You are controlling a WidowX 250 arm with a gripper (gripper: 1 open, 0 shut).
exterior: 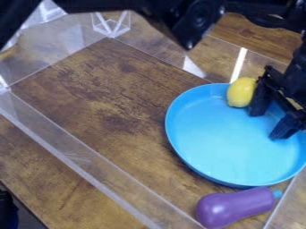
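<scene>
My black gripper [273, 103] reaches down at the right over the back of a blue plate [227, 139], open, with its fingers beside a yellow lemon-like object [241, 90] at the plate's back edge. Whether they touch it is hard to tell. A purple eggplant toy [230, 207] lies in front of the plate, at the lower right.
Clear plastic walls [84, 176] bound the wooden work surface [96, 103]. The left and middle of the surface are empty. The dark arm spans the top of the view.
</scene>
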